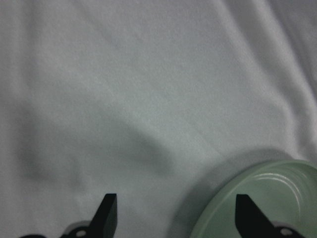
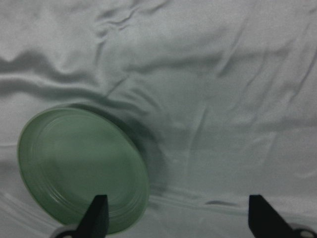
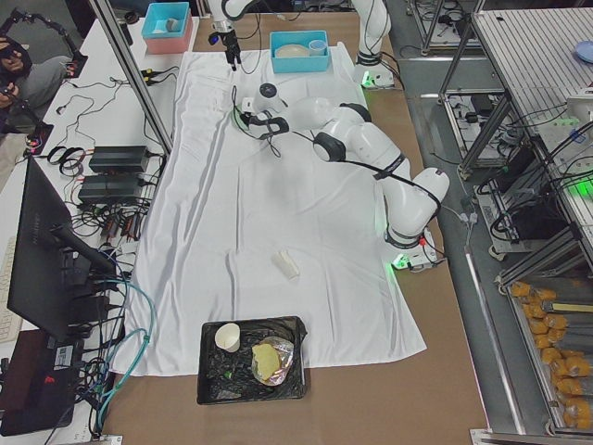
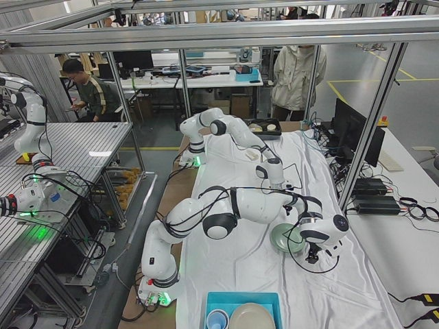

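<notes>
A green plate [image 4: 281, 240] lies on the white cloth, partly hidden by the arms in both camera views. In the left wrist view its rim enters at lower right [image 1: 277, 193], under my left gripper, whose two fingers stand apart with only cloth and plate beneath. In the right wrist view the whole plate [image 2: 81, 161] sits left of centre, below my right gripper, which is open with nothing between its fingers.
A blue bin [image 3: 299, 62] with a pale dish and blue cup stands at one end. A black tray [image 3: 211, 380] with a cup and yellow item on foil is at the other, near a small white item [image 3: 285, 264]. The cloth between is largely clear.
</notes>
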